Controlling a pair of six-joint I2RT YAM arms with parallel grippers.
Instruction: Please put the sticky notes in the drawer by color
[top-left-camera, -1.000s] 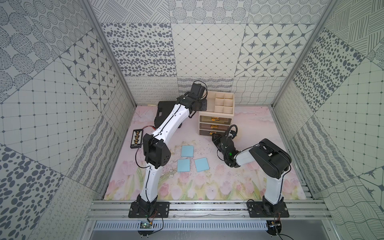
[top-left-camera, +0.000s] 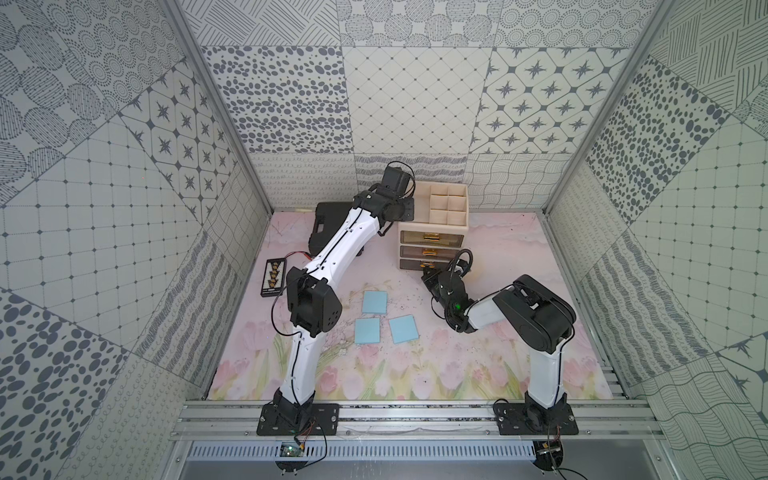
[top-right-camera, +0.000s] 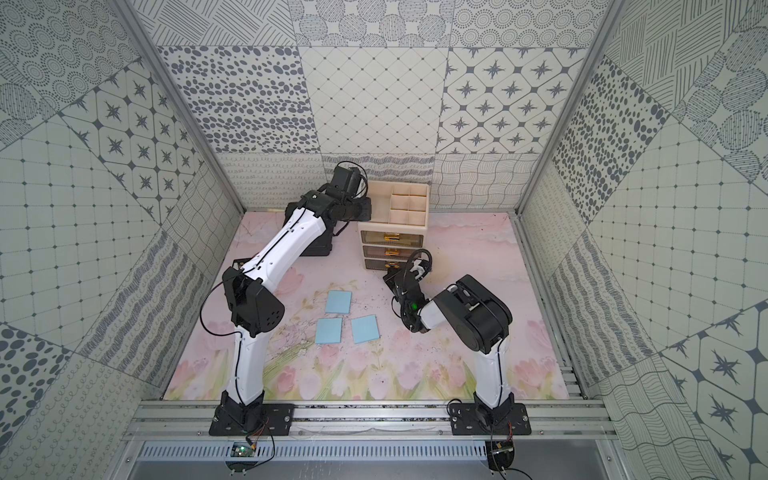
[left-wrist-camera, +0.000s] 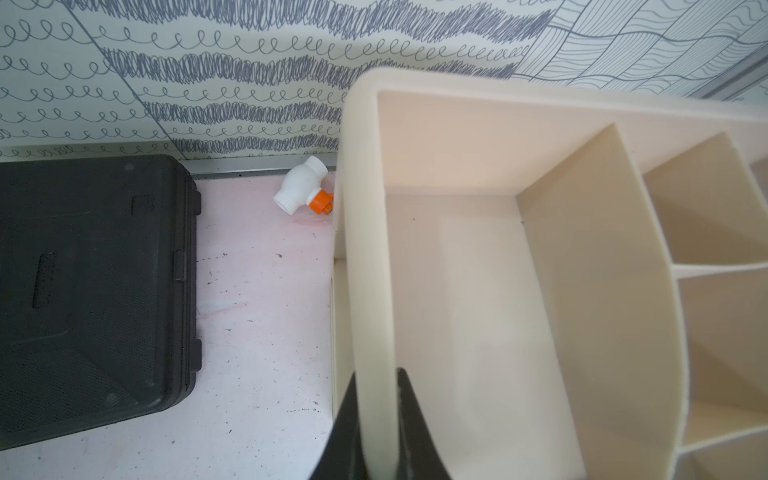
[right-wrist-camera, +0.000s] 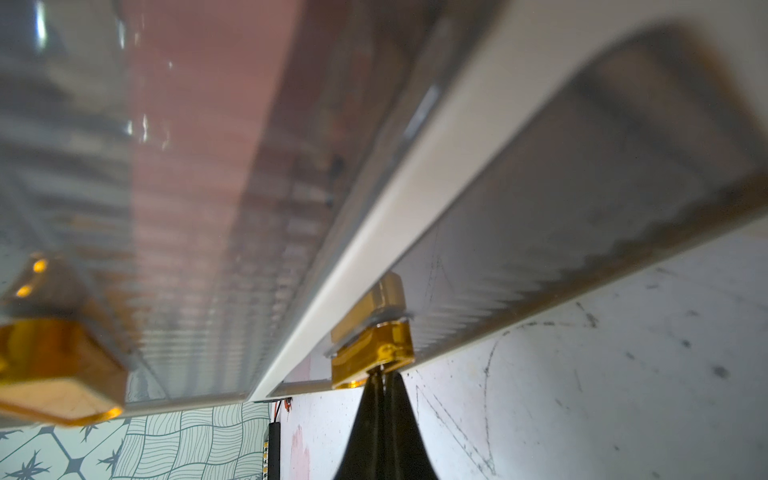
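Note:
Three light blue sticky notes lie on the table: one at the back, one at front left and one at front right. Behind them stands a beige drawer cabinet with three drawers, all appearing closed. Through the drawer front in the right wrist view, something pink shows. My left gripper is shut on the cabinet's left top rim. At the lowest drawer's amber handle, my right gripper is shut with nothing between its fingers, the tips right at the handle's lower edge.
A black case stands left of the cabinet, with a small white and orange part near the back wall. Farther left lies a dark tray of small brass-coloured items. The table right of the cabinet is clear.
My right arm has shifted slightly left, its gripper staying near the lowest drawer. The cabinet has moved very slightly. My left arm and the blue notes have stayed put.

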